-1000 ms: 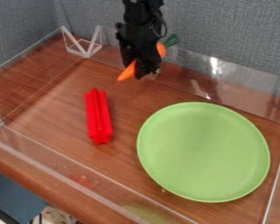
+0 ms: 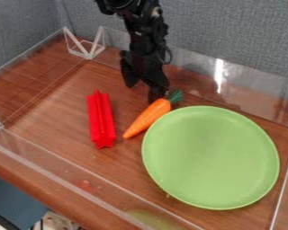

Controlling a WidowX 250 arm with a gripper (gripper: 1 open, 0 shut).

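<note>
My black gripper [image 2: 147, 81] hangs over the back middle of the wooden table, its fingers open and low behind the carrot. An orange carrot [image 2: 148, 118] with a green top lies on the table just in front of the gripper, tip toward the front left. A red oblong object [image 2: 101, 120] lies to its left. A large green plate [image 2: 211, 156] fills the front right.
Clear low walls edge the table [image 2: 50, 99], with a white bracket [image 2: 84, 45] at the back left corner. The left part of the table is bare. Grey walls rise behind.
The carrot has left the gripper and come down to lie on the table, nearer the front. My gripper has moved lower and let go of it.
</note>
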